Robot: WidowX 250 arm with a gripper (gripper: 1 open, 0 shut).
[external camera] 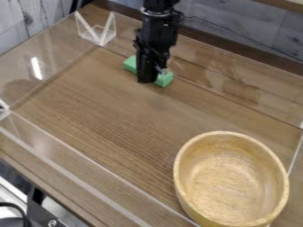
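Note:
My black gripper (149, 69) reaches down from the top of the view onto a green object (164, 77) lying on the wooden table (106, 124), upper middle. The gripper looks shut and partly covers the green object; whether anything is between its fingers I cannot tell. A large round tan bowl (231, 182) sits at the lower right.
A clear plastic piece (97, 28) stands at the upper left, near a grey wall (246, 31). The middle and left of the table are clear. Dark cables lie beyond the table's lower left edge.

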